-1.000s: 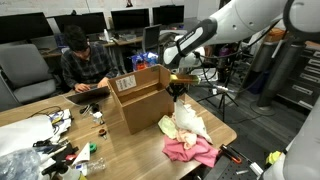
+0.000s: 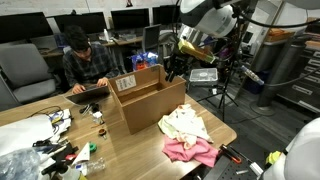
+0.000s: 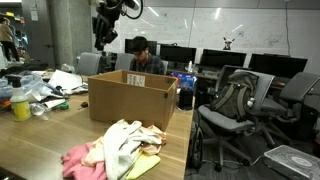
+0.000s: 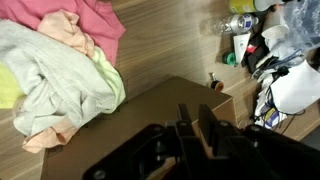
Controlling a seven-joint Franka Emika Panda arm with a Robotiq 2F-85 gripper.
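My gripper (image 2: 177, 72) hangs above the cardboard box (image 2: 152, 105), near its right side in exterior view 1. In exterior view 2 the gripper (image 3: 100, 42) is high over the box's left end. Its dark fingers (image 4: 205, 122) stand apart in the wrist view, with no cloth seen between them. The white cloth (image 2: 182, 124) lies crumpled on the table in front of the box, with the pink cloth (image 2: 190, 152) beside it. A bit of yellow cloth (image 4: 9, 88) shows under the white one. The box's inside is mostly hidden.
Left of the box lie bottles (image 3: 20, 103), tools and plastic bags (image 2: 20, 165). A person (image 2: 88, 65) sits behind the table at a laptop (image 2: 88, 95). Bare tabletop (image 2: 130, 155) shows in front of the box.
The white cloth was hanging from my gripper a second ago; now it lies slumped on the pile. My gripper has risen away from it, up over the box.
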